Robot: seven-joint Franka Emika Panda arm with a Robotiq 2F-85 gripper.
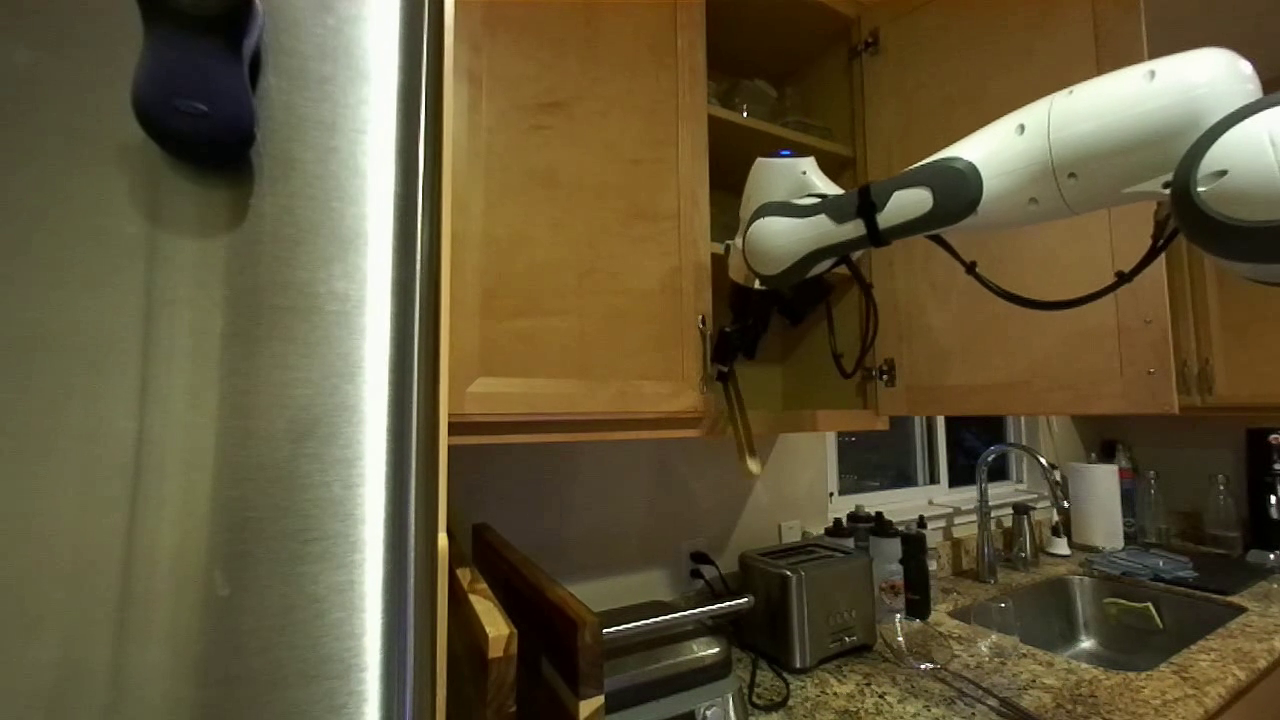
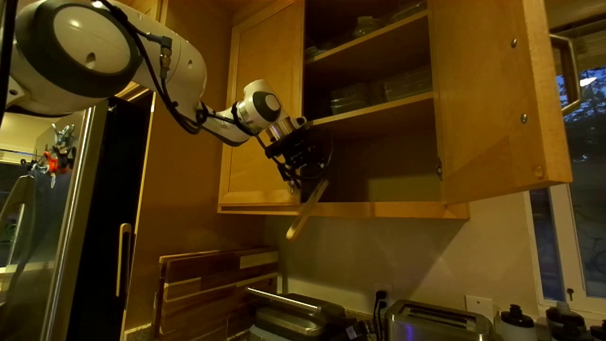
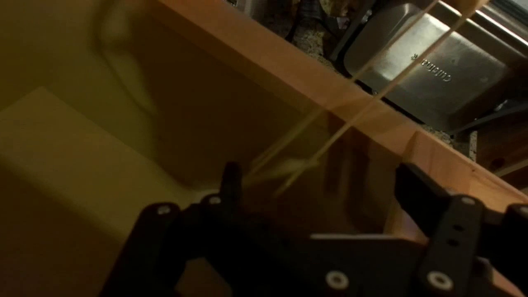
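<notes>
My gripper stands open at the open cabinet's lower compartment, its two black fingers (image 3: 231, 185) wide apart. A long, light wooden utensil with two thin arms, like tongs (image 3: 396, 79), slants across the wrist view and looks blurred. Its near end lies in the space ahead of the fingers; whether it touches them I cannot tell. In the second exterior view the utensil (image 2: 307, 209) tilts below the gripper (image 2: 304, 171), its lower end beneath the cabinet's bottom edge. In the first exterior view the utensil (image 1: 741, 422) slants downward under the gripper (image 1: 725, 350).
A shut cabinet door (image 1: 576, 216) is left of the opening, and an open door (image 1: 1008, 240) swings out at its right. Shelves with glassware (image 2: 369, 25) are above. Below are a metal grill appliance (image 3: 430, 64), a toaster (image 1: 810, 600) and upright cutting boards (image 2: 216, 290).
</notes>
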